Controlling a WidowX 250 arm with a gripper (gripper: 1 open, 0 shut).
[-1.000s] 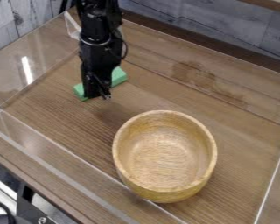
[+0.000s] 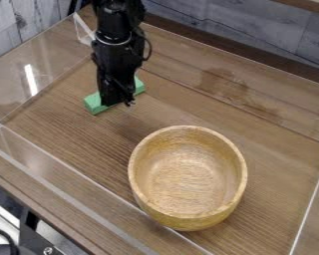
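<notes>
A flat green object [image 2: 99, 101], like a sponge or block, lies on the wooden table left of centre. My black gripper [image 2: 119, 99] reaches down from the top and is low over the green object, its tips at or beside its right part, covering some of it. Whether the fingers are open or shut, and whether they touch the object, I cannot make out.
A large round beige bowl [image 2: 189, 150] stands at the lower right. The table [image 2: 242, 80] is otherwise bare at the right and lower left, bordered by walls at the back and an edge at left.
The green object sits where it was before, and the gripper has shifted a little over it.
</notes>
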